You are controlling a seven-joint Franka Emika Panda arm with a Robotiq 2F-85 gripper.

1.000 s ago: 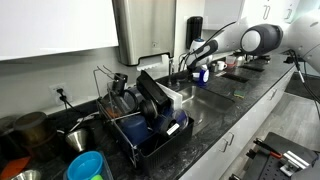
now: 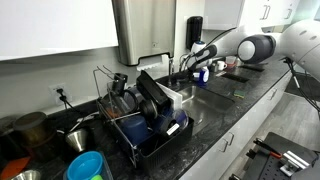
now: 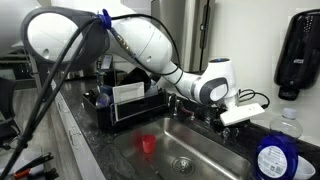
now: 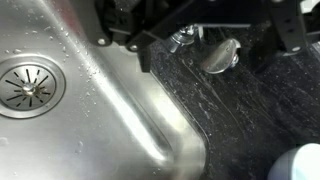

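My gripper is open in the wrist view, above the dark counter beside the sink's rim. A shiny metallic or clear item (image 4: 221,56) shows on the counter below the gap between the fingers; what it is cannot be made out. In exterior view 2, the gripper (image 3: 229,124) hangs low behind the sink (image 3: 185,150). To its right on the counter stands a clear-topped bottle (image 3: 277,158) with blue contents or label. A red cup (image 3: 148,144) is at the sink's left part.
A black dish rack (image 2: 155,142) full of dishes stands left of the sink. Metal pots (image 2: 35,130) and a blue container (image 2: 86,165) are farther left. Behind the counter, a black dispenser (image 3: 298,48) hangs on the wall. The sink drain (image 4: 30,87) lies clear.
The arm has shifted slightly at the far end of the counter. The dish rack and the other counter items look unmoved.
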